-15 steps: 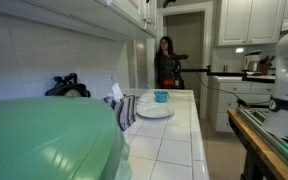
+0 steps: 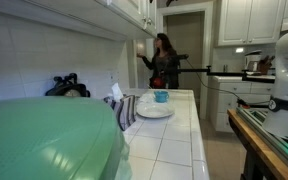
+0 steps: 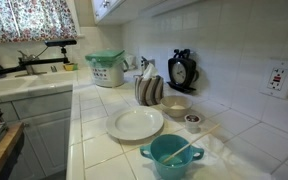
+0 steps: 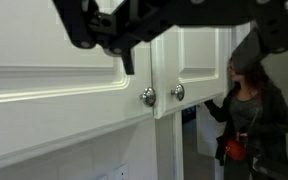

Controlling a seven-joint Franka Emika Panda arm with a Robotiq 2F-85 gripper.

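Note:
Dark, blurred parts of my gripper fill the top of the wrist view, its fingers apart with nothing visible between them. Behind it are white cabinet doors [image 4: 59,90] with two round metal knobs [image 4: 148,97], close together at the doors' lower corners. Both doors look closed. On the counter, a teal two-handled pot [image 3: 172,158] has a light stick-like utensil [image 3: 194,142] resting across it. Beside it lie a white plate [image 3: 135,123], a beige bowl [image 3: 176,105] and a small white cup [image 3: 193,123]. The gripper is not clearly visible in the exterior views.
A woman [image 4: 254,110] stands close by at the right of the wrist view. A striped cloth holder [image 3: 148,91], a black clock-like object [image 3: 183,70] and a green-lidded basket [image 3: 106,68] stand along the counter. Open tile [image 3: 96,149] shows at the front.
The woman has shifted and now holds one arm out toward the cabinet side. The counter objects look unmoved.

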